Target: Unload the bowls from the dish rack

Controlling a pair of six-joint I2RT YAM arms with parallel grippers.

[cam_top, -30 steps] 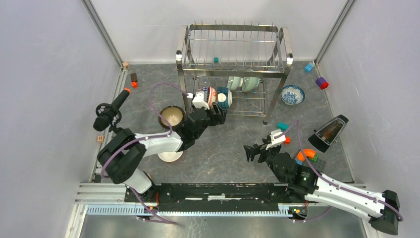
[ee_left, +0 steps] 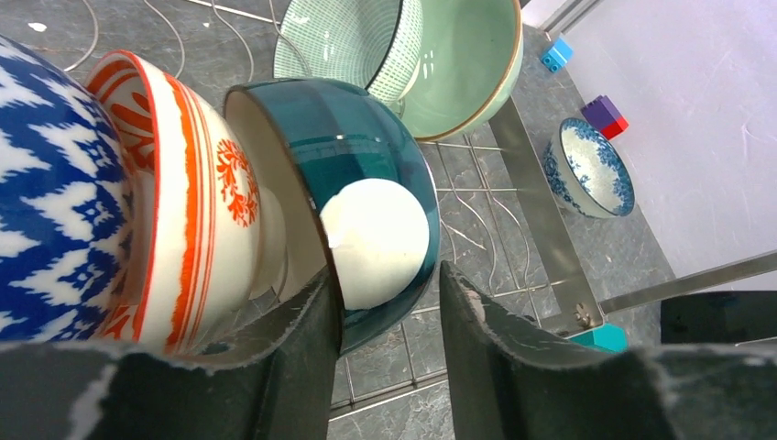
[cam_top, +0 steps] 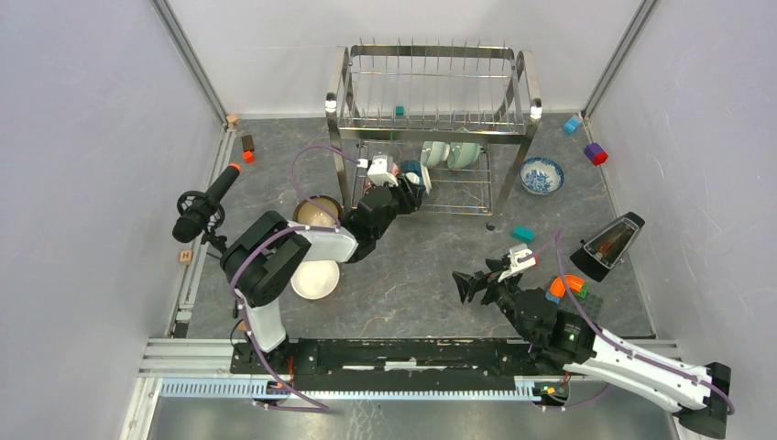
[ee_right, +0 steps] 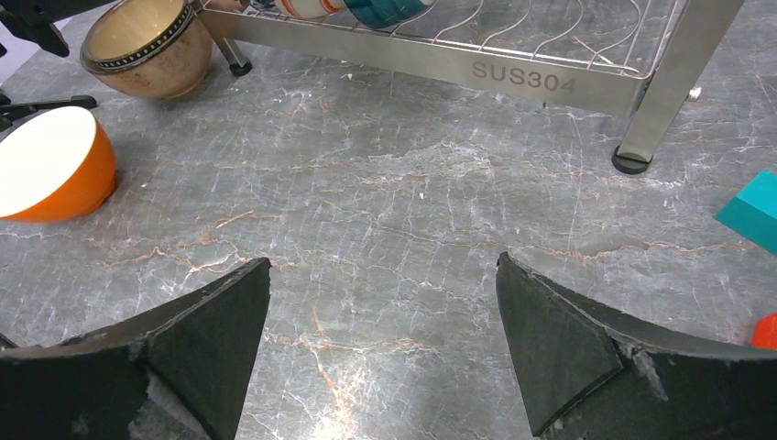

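Observation:
In the dish rack (cam_top: 431,135), my left gripper (cam_top: 414,192) is at the lower tier. The left wrist view shows its fingers (ee_left: 298,367) part open at a teal bowl (ee_left: 362,147), the left finger against or near its rim; whether it grips is unclear. Beside it stand an orange-patterned bowl (ee_left: 197,202) and a blue-patterned bowl (ee_left: 50,183); two green bowls (ee_left: 467,55) stand behind. My right gripper is open and empty over the front counter.
A blue-white bowl (cam_top: 541,176) sits right of the rack. An orange bowl (ee_right: 55,165) and a tan bowl (ee_right: 147,55) lie at left. Coloured blocks and a dark metal object (cam_top: 607,246) are at right. Centre counter is clear.
My left gripper has moved back and right into the rack's lower tier by the teal bowl. The right arm has shifted slightly.

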